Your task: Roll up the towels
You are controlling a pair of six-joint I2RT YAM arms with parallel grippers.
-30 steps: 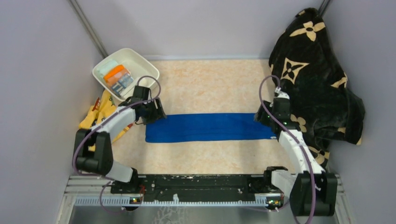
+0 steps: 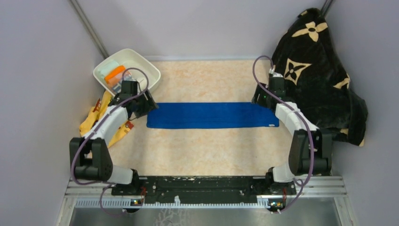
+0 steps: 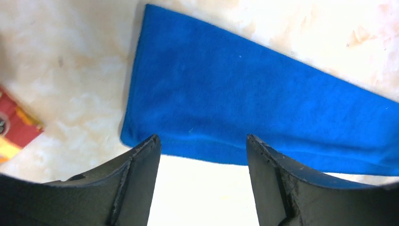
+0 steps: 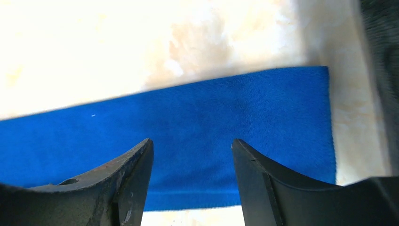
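Observation:
A blue towel (image 2: 207,115) lies flat as a long narrow strip across the middle of the table, a fold line running along its near side. In the top view my left gripper (image 2: 154,108) is over its left end. The left wrist view shows that gripper open, the towel (image 3: 211,89) beneath and nothing held between its fingers. Over the right end is my right gripper (image 2: 257,102). Seen from the right wrist, this gripper also stands open above the towel (image 4: 226,122), its fingers empty.
A white bin (image 2: 153,70) with packages in it stands at the back left. Yellow cloth (image 2: 89,120) lies beneath the left arm. The dark patterned blanket (image 2: 301,52) is heaped along the right side. Bare table shows in front of and behind the towel.
The whole towel has shifted away from the front edge, its left end catching up after its right. Both grippers have moved back too, the left one slightly leftward at the end.

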